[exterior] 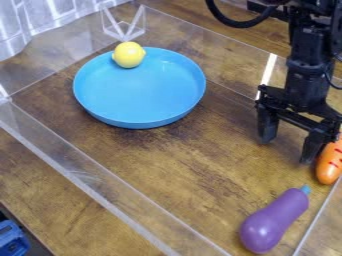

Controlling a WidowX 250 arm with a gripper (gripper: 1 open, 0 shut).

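Observation:
My gripper (287, 135) is low over the wooden board at the right, open, its two dark fingers apart. An orange toy carrot (329, 160) lies at the right edge, just beside the right finger. A purple eggplant (274, 220) lies at the front right. A yellow lemon (128, 55) sits at the back left, on the back edge of a blue plate (138, 88).
Clear plastic walls edge the board on the left and right. The middle and front left of the board (147, 180) are bare. A blue object (8, 240) shows at the lower left corner.

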